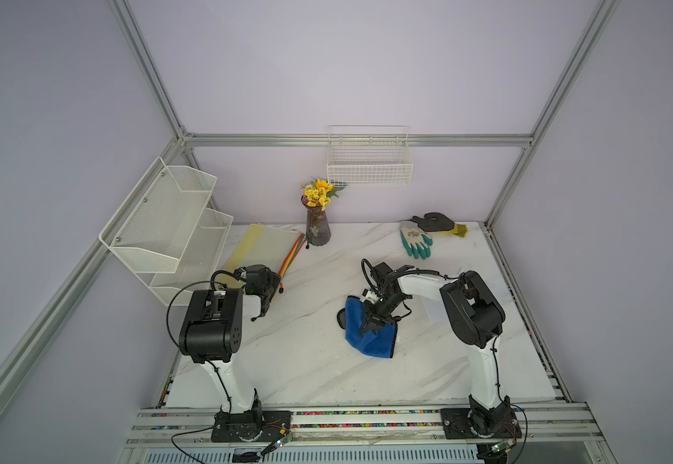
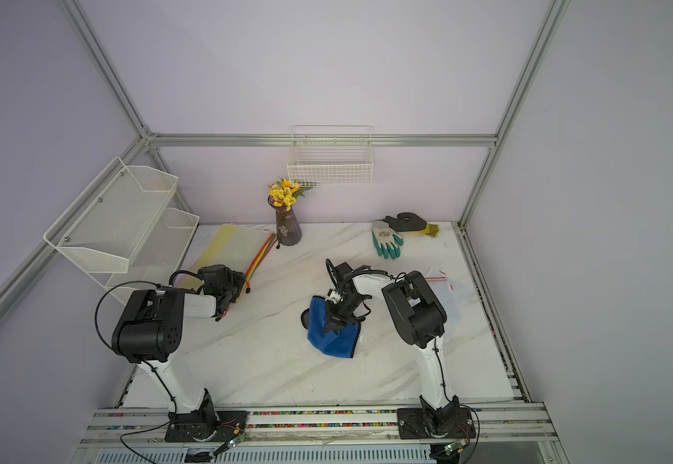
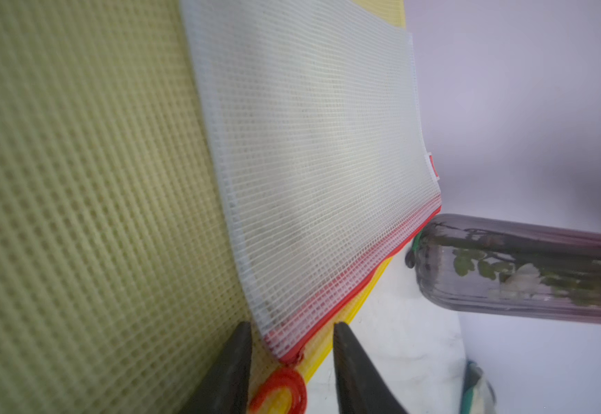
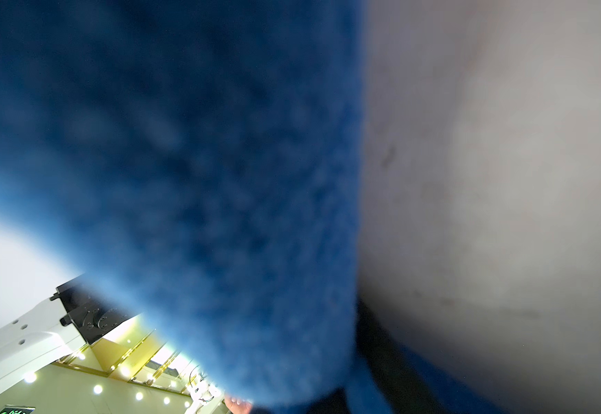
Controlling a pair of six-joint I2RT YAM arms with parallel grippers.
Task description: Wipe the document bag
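A whitish mesh document bag (image 3: 314, 138) with a red zipper edge overlaps a yellow mesh bag (image 3: 93, 241) at the left of the table. My left gripper is at their near corner, its two dark fingers apart. The white bag's corner and a red zipper pull (image 3: 283, 386) show in the gap; whether the fingers touch them I cannot tell. Near the table's middle my right gripper (image 1: 367, 326) is down on a blue cloth (image 1: 382, 342) and shut on it. In the right wrist view the cloth (image 4: 231, 207) fills much of the picture and hides the fingers.
Right of the bags' far end stands a flower vase (image 1: 317, 226); white mesh shelves (image 1: 189, 255) hang beside them at left. Work gloves (image 1: 416, 238) lie at the back right. A dark round thing (image 1: 341, 318) peeks from under the cloth. Between the arms the table (image 1: 305, 340) is clear.
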